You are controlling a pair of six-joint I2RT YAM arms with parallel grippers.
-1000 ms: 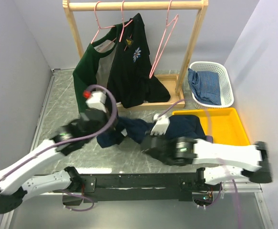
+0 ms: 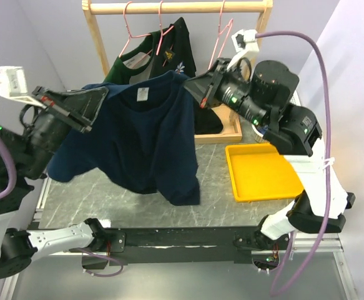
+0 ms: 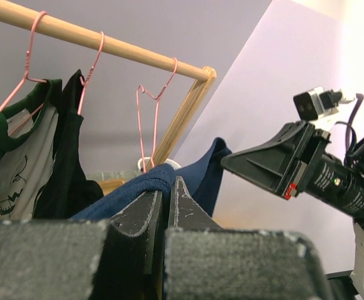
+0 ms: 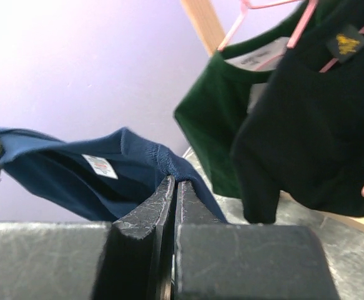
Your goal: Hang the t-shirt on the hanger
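The navy T-shirt (image 2: pixel 138 137) hangs stretched by its shoulders between my two grippers, its white neck label (image 4: pixel 100 166) showing. My left gripper (image 2: pixel 88 122) is shut on its left-hand shoulder; my right gripper (image 2: pixel 200 94) is shut at the other shoulder, cloth at its fingertips in the right wrist view (image 4: pixel 175 187). An empty pink hanger (image 3: pixel 149 119) hangs on the rail behind, near my right gripper in the top view.
Green (image 4: pixel 213 119) and black (image 4: pixel 306 144) garments on hangers fill the middle of the wooden rail (image 2: pixel 175 7). A yellow tray (image 2: pixel 263 178) lies at right. Grey counter shows below the shirt.
Both grippers have risen and moved apart with the T-shirt, which went from bunched low over the counter to spread out and hanging in front of the rack.
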